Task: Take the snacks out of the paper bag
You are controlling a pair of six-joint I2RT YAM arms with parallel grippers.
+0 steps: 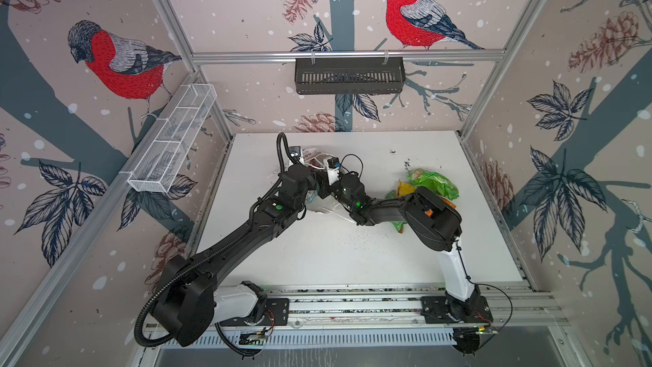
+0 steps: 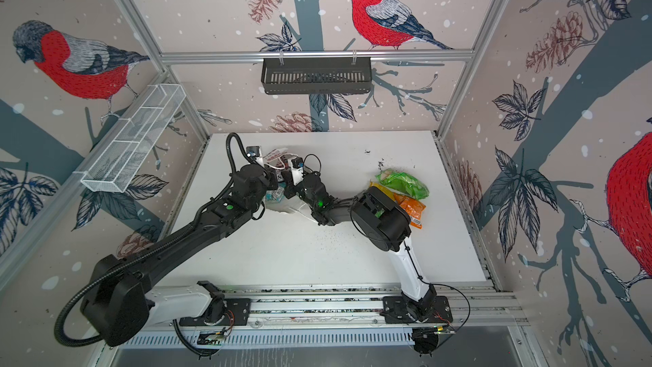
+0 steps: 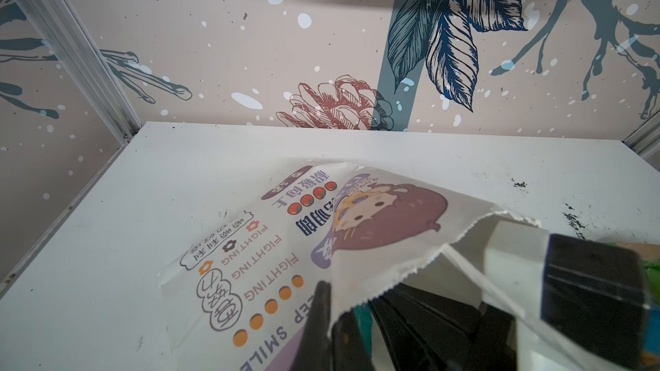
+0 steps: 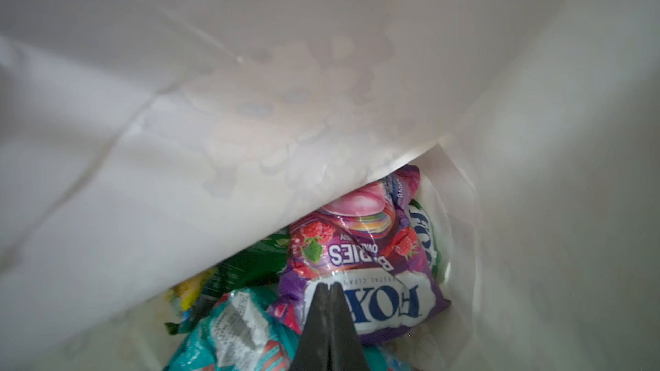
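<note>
The white printed paper bag lies on the table mid-left. My left gripper is shut at the bag's torn-edged rim, with the paper seemingly at its fingers. My right gripper reaches into the bag's mouth, shut with nothing visible between its fingers. Inside, beyond its fingertips, lie a purple FOX'S berries packet, a teal packet and a dark green packet.
A green packet and an orange packet lie at the table's right, partly behind the right arm. The white table is clear in front. Baskets hang on the frame above.
</note>
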